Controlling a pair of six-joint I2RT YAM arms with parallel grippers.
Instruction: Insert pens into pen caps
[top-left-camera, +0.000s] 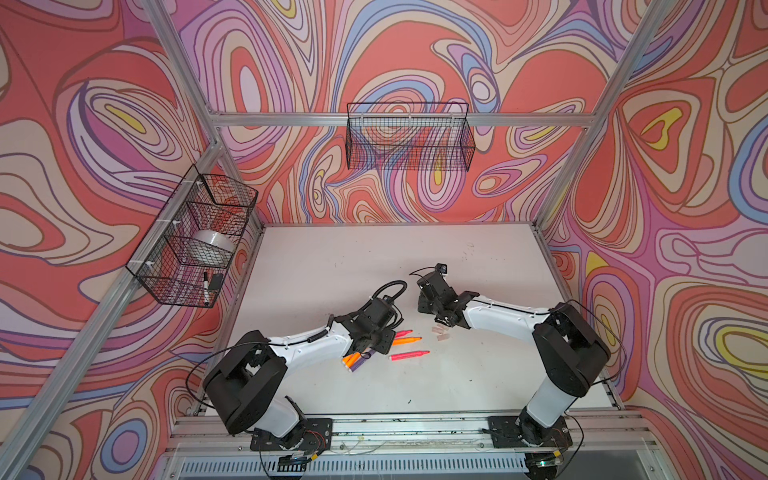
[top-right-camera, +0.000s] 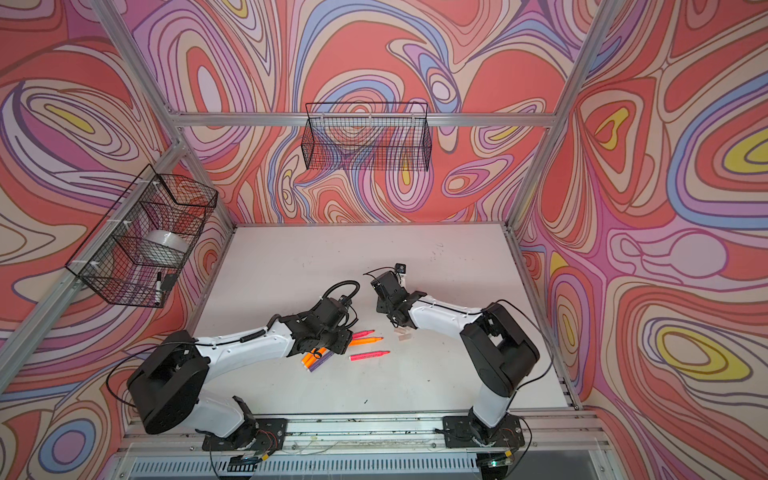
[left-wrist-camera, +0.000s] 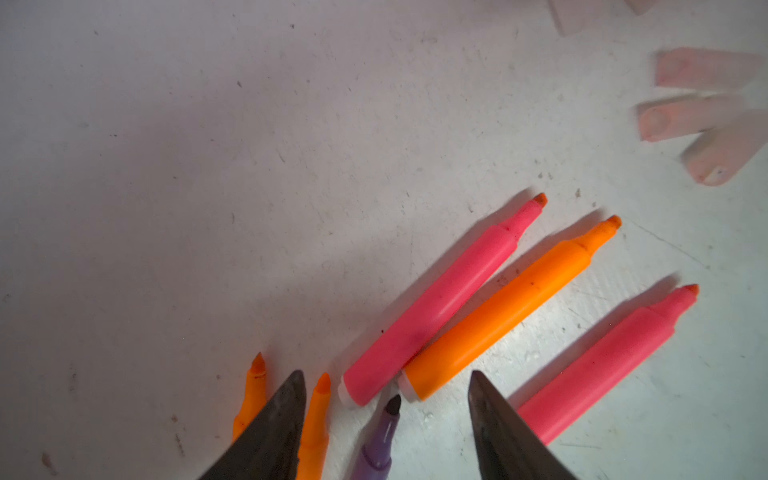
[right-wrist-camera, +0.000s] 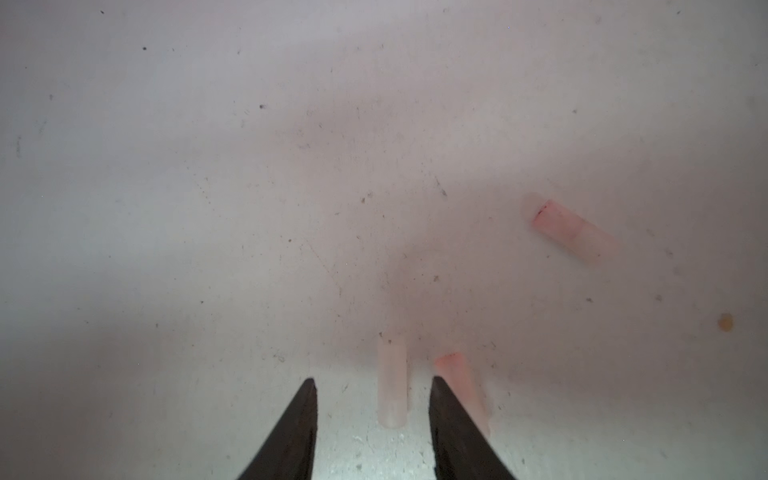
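Note:
Several uncapped pens lie on the white table. In the left wrist view a pink pen (left-wrist-camera: 436, 308) rests against an orange pen (left-wrist-camera: 508, 308), and a second pink pen (left-wrist-camera: 604, 372) lies to their right. A purple pen (left-wrist-camera: 377, 452) and two other orange pens (left-wrist-camera: 316, 436) show only their tip ends at the bottom edge. My left gripper is over the pens, its fingers apart with nothing held. My right gripper stands open above a translucent cap (right-wrist-camera: 392, 384); a pinkish cap (right-wrist-camera: 462, 388) sits partly behind its right finger, and another cap (right-wrist-camera: 568, 229) lies farther off.
Several more translucent caps (left-wrist-camera: 708, 69) lie to the right of the pens. Bare table (top-left-camera: 336, 256) stretches across the back. Wire baskets (top-left-camera: 409, 140) hang on the frame, clear of the tabletop.

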